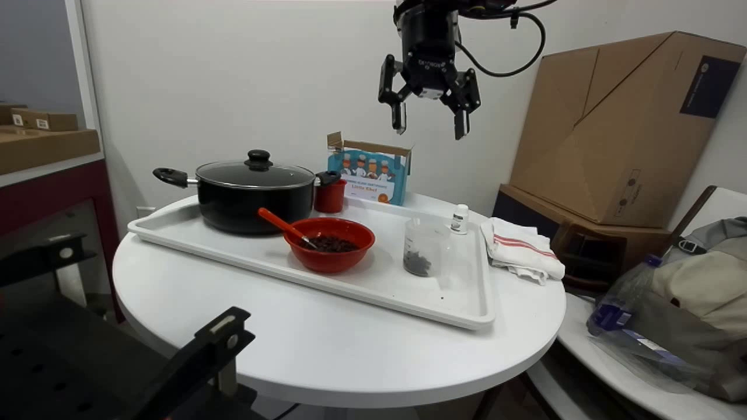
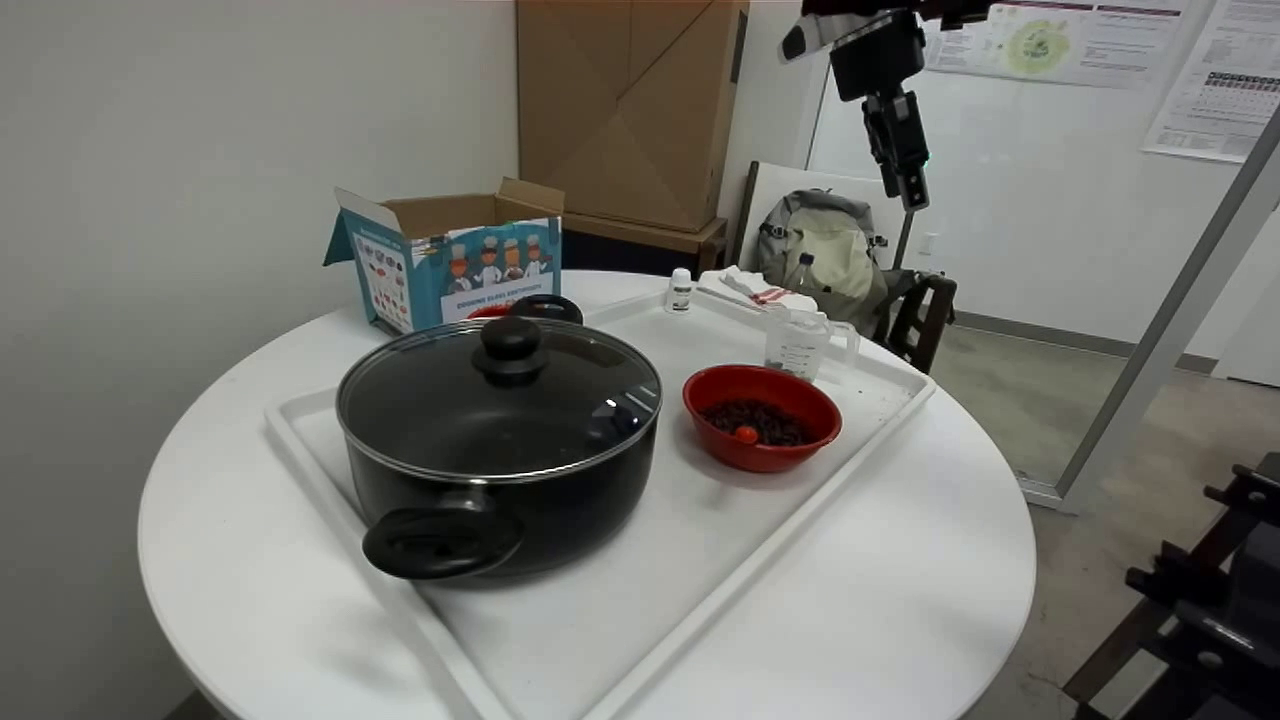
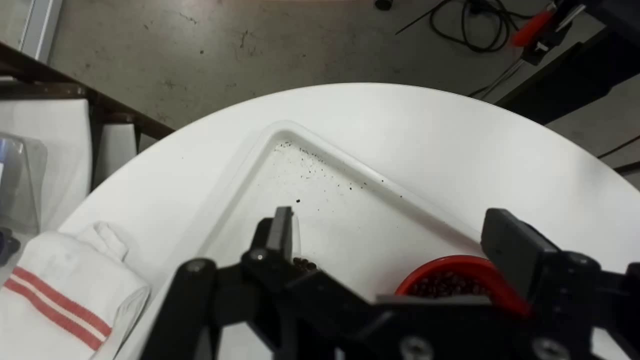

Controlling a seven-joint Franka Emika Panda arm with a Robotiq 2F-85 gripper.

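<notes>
High above the white tray (image 1: 392, 297), my gripper (image 1: 428, 127) stands open with nothing between its fingers. On the tray a clear measuring cup (image 1: 425, 245) holds some dark pieces at its bottom; in the wrist view my gripper's parts hide most of it. Left of the cup sits a red bowl (image 1: 329, 262) of dark beans, with a red-handled spoon (image 1: 278, 221) leaning out over its rim. A black pot (image 2: 516, 504) with its glass lid (image 2: 444, 396) on fills the tray's other end.
Behind the cup stands a small white bottle (image 1: 459, 219). A folded striped towel (image 1: 522, 251) lies beside the tray, and a red cup (image 1: 330, 196) and an open box (image 1: 369, 171) are at the back. Dark crumbs dot one tray corner. The table's front (image 1: 315, 336) is clear.
</notes>
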